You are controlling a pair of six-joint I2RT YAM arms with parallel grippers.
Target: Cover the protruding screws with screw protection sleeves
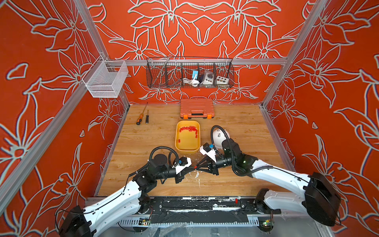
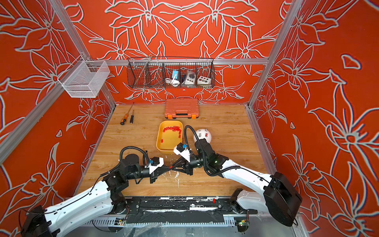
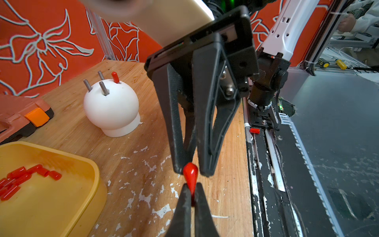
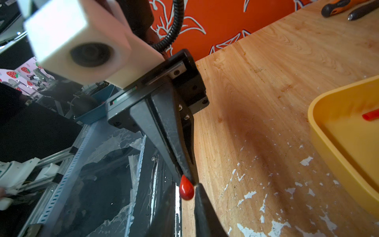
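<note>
A red sleeve (image 3: 190,173) is pinched at one end by my left gripper, which is shut on it; the rest sticks out toward the right arm. Facing it, my right gripper is part open, its fingertips (image 3: 180,165) close around the sleeve's free end. Whether they touch it I cannot tell. The right wrist view shows the sleeve's rounded red end (image 4: 186,188) between the blurred right fingers. On the white dome (image 3: 111,106), three metal screws (image 3: 104,88) are bare and one carries a red sleeve (image 3: 115,77).
Several red sleeves (image 3: 17,172) lie in the yellow tray (image 1: 187,149) behind the grippers. A loose red sleeve (image 3: 254,130) rests on the black front rail. An orange case (image 1: 197,107) and two screwdrivers (image 1: 140,116) sit at the back. The table's left side is free.
</note>
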